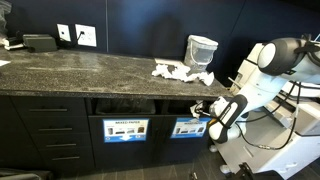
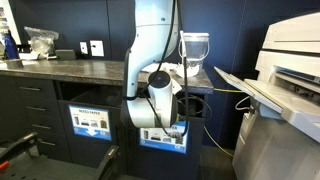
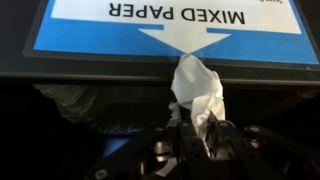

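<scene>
A crumpled piece of white paper [image 3: 200,90] sticks up from between the fingers of my gripper in the wrist view, and the fingers are shut on it. The paper's upper tip overlaps the lower edge of the blue and white MIXED PAPER sign [image 3: 190,35], which appears upside down. Below the sign lies a dark bin opening [image 3: 120,110] with clear plastic liner [image 3: 75,100] at its left. In exterior view 1 the gripper [image 1: 198,110] is low beside the counter front; the arm hides it in exterior view 2.
More crumpled white paper [image 1: 180,72] lies on the dark countertop [image 1: 90,75] beside a clear tub [image 1: 200,52]. Two blue-labelled bins [image 1: 125,130] sit beneath the counter. White panels [image 2: 275,95] stand close on the arm's right side.
</scene>
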